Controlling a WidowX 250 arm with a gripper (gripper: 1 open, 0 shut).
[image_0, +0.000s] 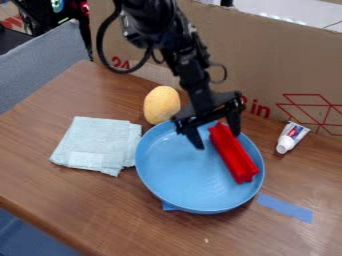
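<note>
A black robot arm reaches down from the top. Its gripper (217, 130) stands open over the upper part of a blue plate (179, 175), its fingers spread near the upper end of a red cylindrical object (237, 156) lying on the plate's right side. Whether the fingertips touch it is unclear.
A yellow oval object (160, 103) sits behind the plate, a folded pale cloth (94, 143) lies left of it, and a white tube (291, 137) lies to the right. A cardboard wall (294, 70) closes the back. The wooden table's front left is clear.
</note>
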